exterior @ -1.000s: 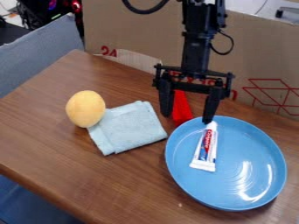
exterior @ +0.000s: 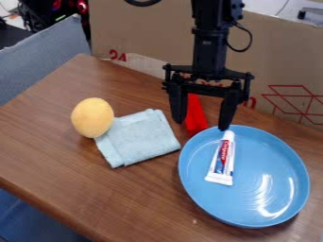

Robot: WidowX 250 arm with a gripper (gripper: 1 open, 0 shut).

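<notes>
My black gripper (exterior: 202,106) hangs open over the back of the table, its two fingers spread wide above the near-back rim of a blue plate (exterior: 270,178). A red object (exterior: 195,116) stands just behind the plate, between and partly behind the fingers; whether they touch it I cannot tell. A white toothpaste tube (exterior: 221,157) lies on the plate. A folded light-blue cloth (exterior: 136,139) lies left of the plate, and a yellow rounded object (exterior: 93,117) sits left of the cloth.
A cardboard panel (exterior: 290,66) stands along the back edge of the wooden table (exterior: 76,175). A grey padded surface (exterior: 44,71) borders the table on the left. The table's front-left and back-left areas are clear.
The gripper has shifted slightly, still spread open. The objects on the table look unmoved.
</notes>
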